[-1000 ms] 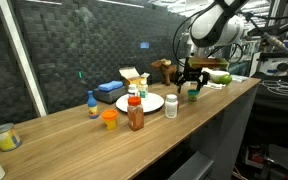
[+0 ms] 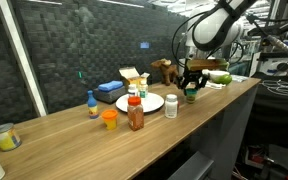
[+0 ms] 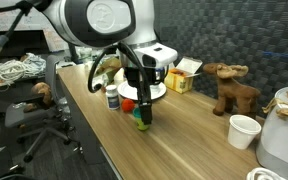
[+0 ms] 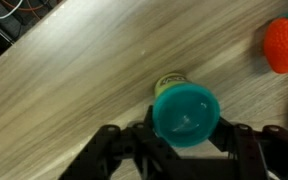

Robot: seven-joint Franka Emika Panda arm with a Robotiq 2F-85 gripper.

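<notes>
A teal round piece, perhaps a cup or lid, is held between the fingers of my gripper, which is shut on it. Just behind it in the wrist view, a pale yellow part shows; whether the two are joined is unclear. From exterior view 2, the teal-green piece appears below my gripper, close over the wooden counter. My gripper stands near the counter's right end in exterior view 1, where the green piece is small.
A red round thing lies close by in the wrist view. To the left in exterior view 1 are a white-lidded jar, a reddish jar and a white plate. Bare counter shows in exterior view 2.
My gripper has closed on the green piece in exterior view 1. Other objects on the counter look unmoved.
</notes>
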